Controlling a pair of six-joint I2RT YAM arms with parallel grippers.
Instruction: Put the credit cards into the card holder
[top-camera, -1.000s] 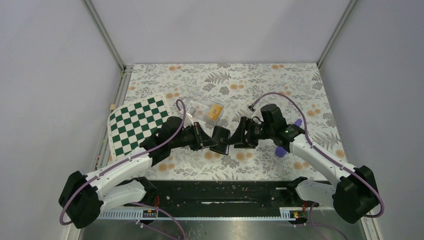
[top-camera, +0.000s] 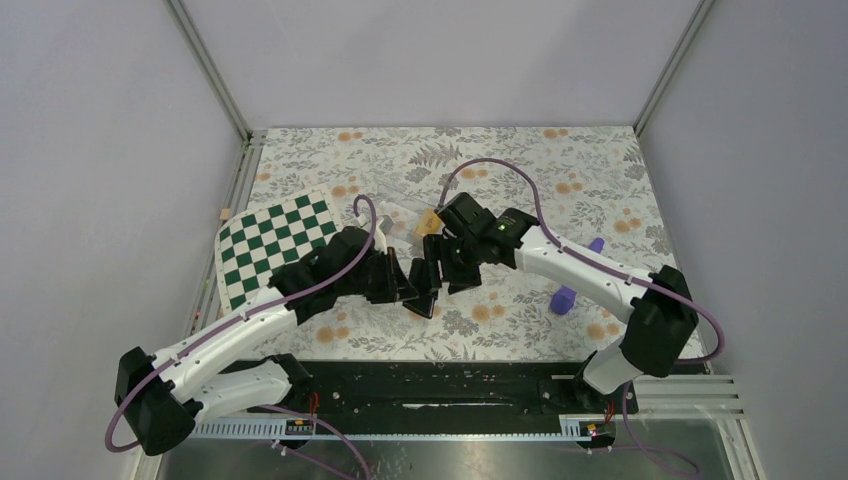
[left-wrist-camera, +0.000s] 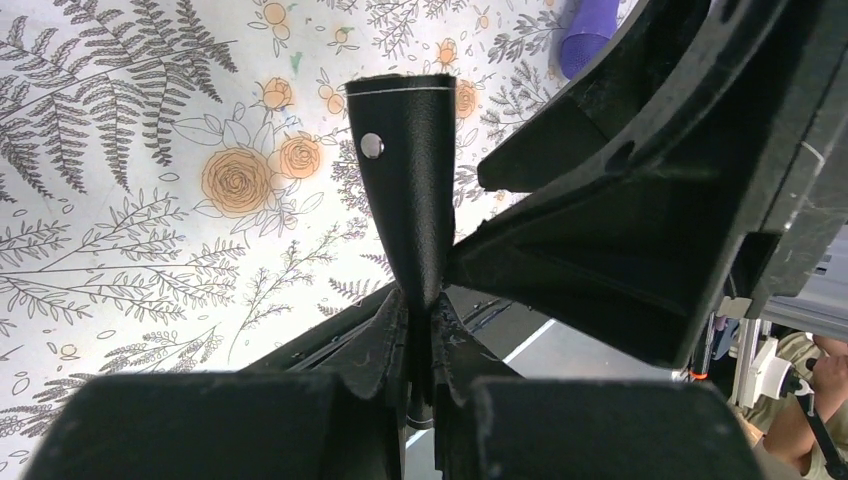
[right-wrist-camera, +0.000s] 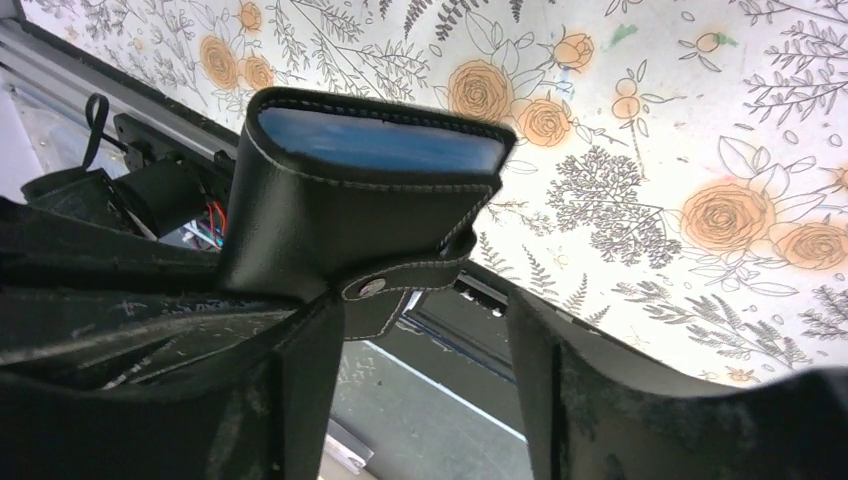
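A black leather card holder (top-camera: 421, 291) with stitched edges and a snap button is clamped in my left gripper, off the table. In the right wrist view the card holder (right-wrist-camera: 350, 215) stands with its top edge facing the camera, showing a pale blue inside. My right gripper is open, its two fingers apart around the lower right part of the holder, which lies nearer the left finger. From the left wrist view, one right finger (left-wrist-camera: 590, 265) reaches the holder's edge. No credit card shows between the right fingers.
Behind the grippers is a clear box with an orange card (top-camera: 429, 222) in it, partly covered by the right arm. A green checkered board (top-camera: 275, 245) lies left, a purple object (top-camera: 563, 299) right. The back of the patterned table is free.
My right gripper has moved left, up against the card holder, over the last second. The left gripper has shifted slightly left with the holder, which has turned and looks narrower from above.
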